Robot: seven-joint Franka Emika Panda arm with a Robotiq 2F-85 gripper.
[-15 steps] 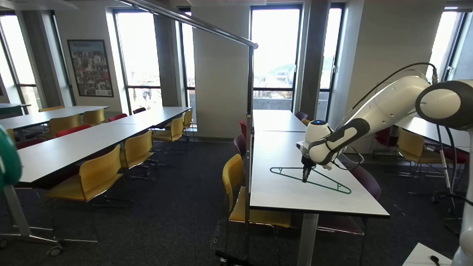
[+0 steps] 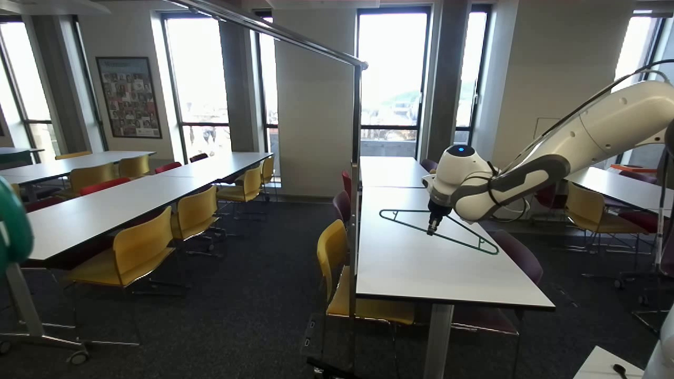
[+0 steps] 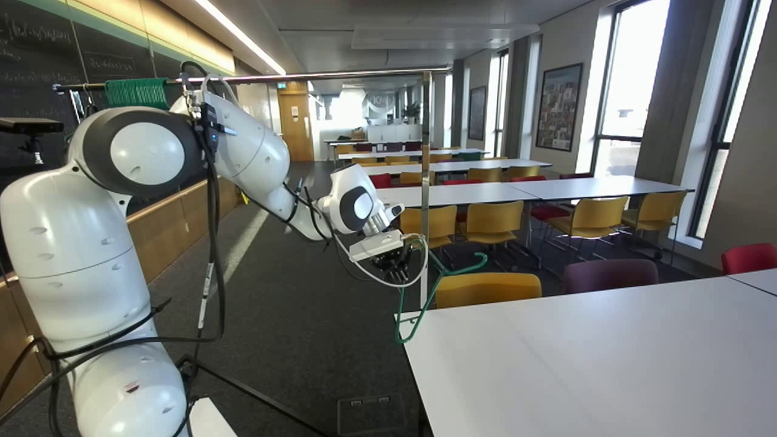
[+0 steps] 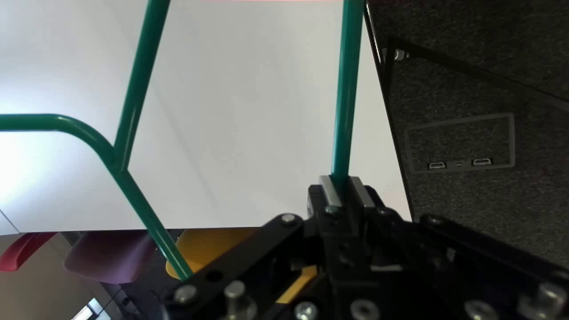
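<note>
A green hanger (image 2: 408,225) is held in the air above the white table (image 2: 429,278), its long bar between my fingers. My gripper is shut on that bar, as the wrist view shows close up. The hanger's hook (image 3: 470,266) points out past the gripper in exterior view 2, and one triangular end (image 3: 405,331) hangs down by the table's corner. In the wrist view the fork (image 4: 118,160) where the hook meets the shoulder lies to the left of the fingers.
A metal rail (image 3: 320,75) runs overhead on an upright post (image 2: 355,189) beside the table. A bunch of green hangers (image 3: 137,93) hangs on the rail near the blackboard. Chairs, among them a yellow chair (image 2: 333,259), line the table; its top is otherwise clear.
My gripper has risen, carrying the green hanger up from lower over the table. The arm has lifted and straightened; the grip on the bar looks the same.
</note>
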